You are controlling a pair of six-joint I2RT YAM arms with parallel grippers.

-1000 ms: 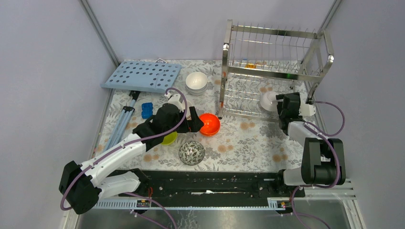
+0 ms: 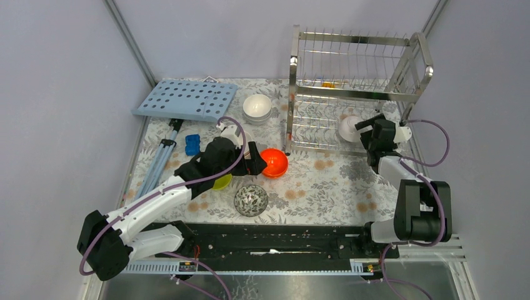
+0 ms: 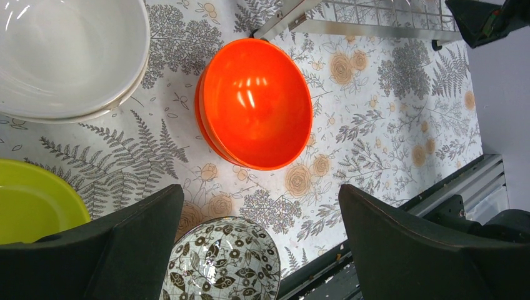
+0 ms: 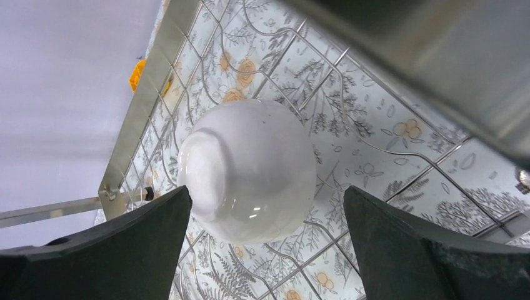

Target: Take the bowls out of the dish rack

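Observation:
A metal wire dish rack (image 2: 356, 94) stands at the back right. A white bowl (image 4: 247, 169) rests tilted on its lower shelf, base to the left in the right wrist view. My right gripper is open at that bowl, fingers either side of its lower part, not closed on it. My left gripper hangs open above the bowls on the table: stacked orange bowls (image 3: 256, 103), white bowls (image 3: 62, 50), a lime bowl (image 3: 31, 200) and a patterned bowl (image 3: 222, 262).
A blue perforated board (image 2: 181, 97), folded blue legs (image 2: 156, 165) and a small blue object (image 2: 192, 145) occupy the left. The table in front of the rack is clear. The rack's upper frame overhangs the right gripper.
My right gripper and wrist have shifted slightly left in the top view, and the rack's frame has shifted slightly left too. The left arm has moved down slightly.

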